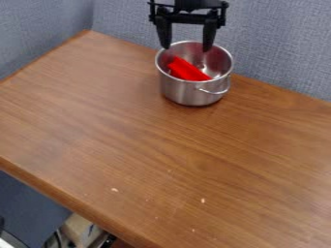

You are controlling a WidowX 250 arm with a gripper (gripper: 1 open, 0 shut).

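Note:
A red object [188, 70], roughly cylindrical, lies tilted inside a shiny steel pot [195, 92] with side handles at the back of the table. Above the pot hangs my black gripper [187, 45], open, its two fingers apart over the pot's far part with nothing seen between them.
The wooden table [130, 165] is bare in front of and to both sides of the pot. A blue-grey padded wall [278, 48] stands behind it. Dark gear and cables show below the table's edge at the lower left.

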